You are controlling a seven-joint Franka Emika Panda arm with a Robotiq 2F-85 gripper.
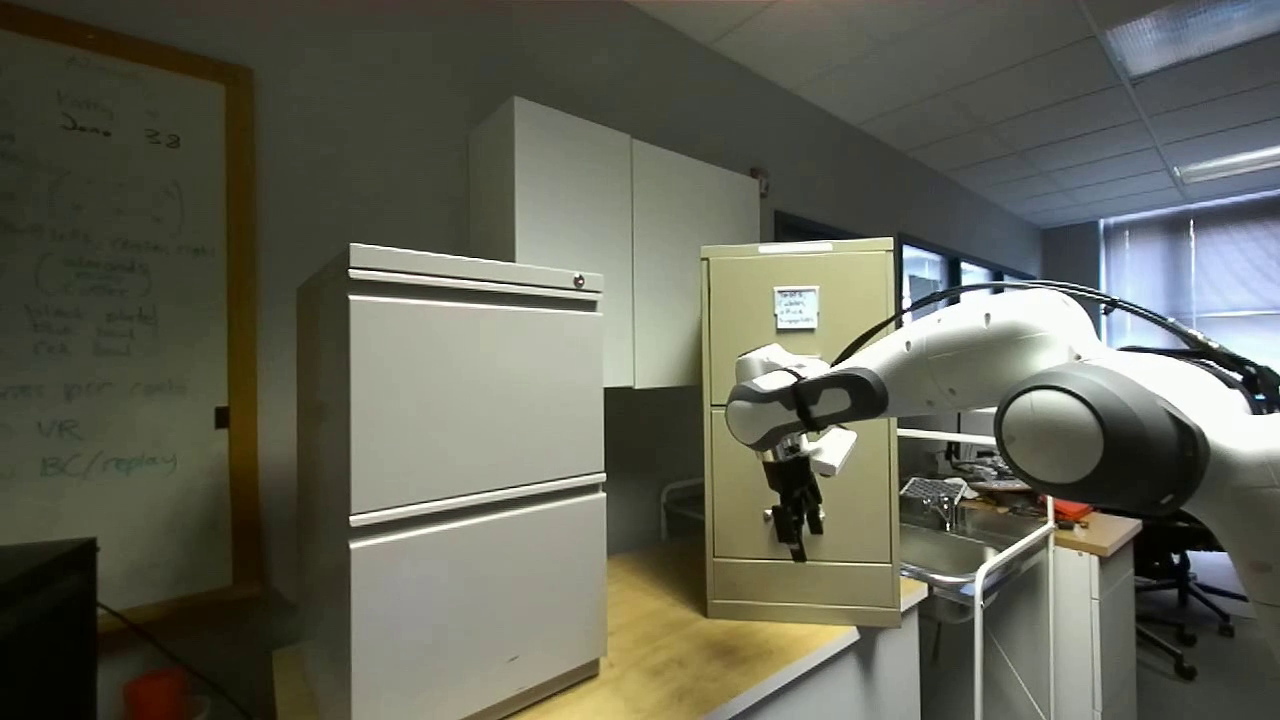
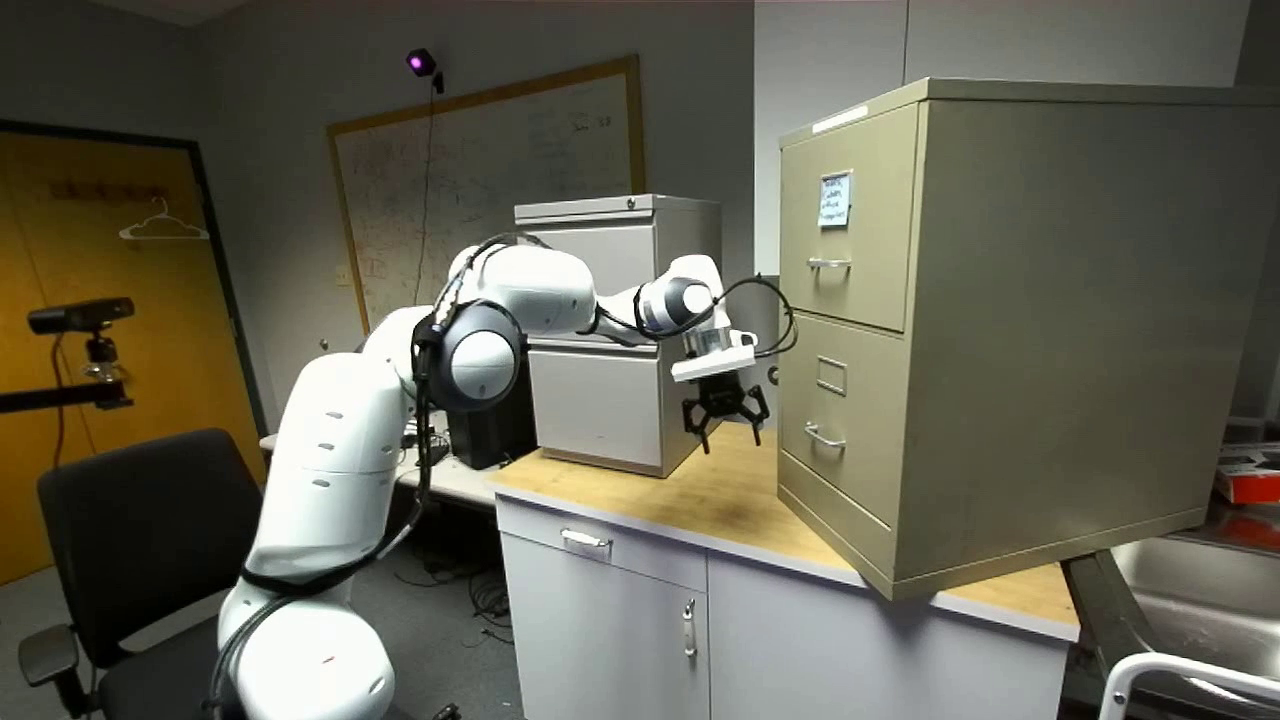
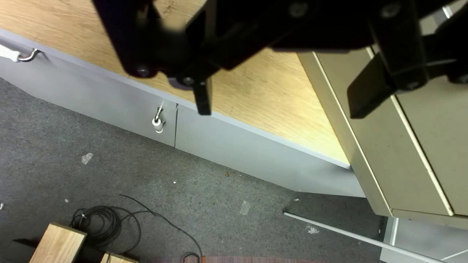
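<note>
My gripper [image 2: 731, 444] stands open above the wooden counter, its black fingertips apart and nothing between them. In exterior view 1 the gripper [image 1: 798, 547] appears in front of the lower drawer of the beige file cabinet [image 1: 840, 444]; whether it touches the cabinet cannot be told there. Exterior view 2 shows it left of the beige cabinet [image 2: 1056, 324], whose drawers are closed. Its lower drawer handle [image 2: 825, 437] is visible there. A grey two-drawer cabinet [image 2: 596, 402], also closed, is on the other side of the gripper. In the wrist view the spread fingers [image 3: 372, 90] overlap the counter and the beige cabinet front.
The wooden counter top [image 2: 624, 490] is bare between the two cabinets. Below its front edge are a grey drawer and doors with handles [image 2: 689, 628]. A sink [image 1: 942, 552] and a white rail [image 1: 1014, 559] are beyond the beige cabinet. Cables [image 3: 98, 223] lie on the floor.
</note>
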